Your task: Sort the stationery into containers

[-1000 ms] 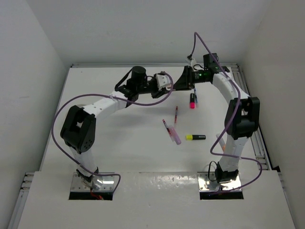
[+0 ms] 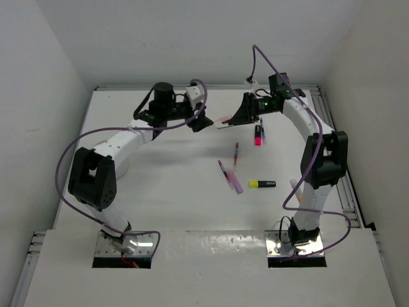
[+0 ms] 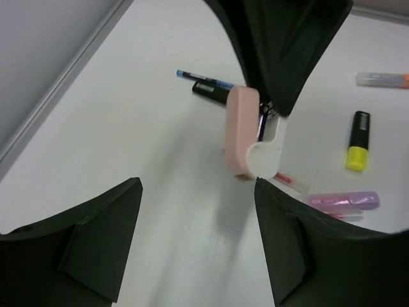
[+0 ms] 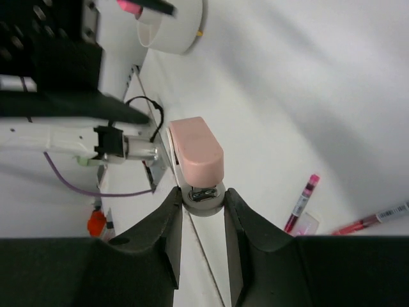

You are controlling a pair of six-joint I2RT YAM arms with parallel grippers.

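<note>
My right gripper (image 2: pixel 234 120) is shut on a pink-and-white stationery piece (image 4: pixel 199 153), held over the middle back of the table. My left gripper (image 2: pixel 198 125) is open just left of it, with nothing between its fingers. On the table lie a pink-capped black marker (image 2: pixel 257 134), a blue pen (image 2: pixel 262 131), red pens (image 2: pixel 236 153), a purple item (image 2: pixel 234 180), a yellow-capped marker (image 2: pixel 261 183) and an orange-tipped pen (image 3: pixel 382 79). A white container (image 4: pixel 176 31) stands on the left, mostly hidden under the left arm in the top view.
The white table (image 2: pixel 179 198) is clear across its left middle and front. Purple cables hang over both arms. A metal rail runs along the table's edges.
My left gripper has pulled back to the left, away from the pink-and-white piece, which stays in my right gripper. The right arm has shifted very slightly left.
</note>
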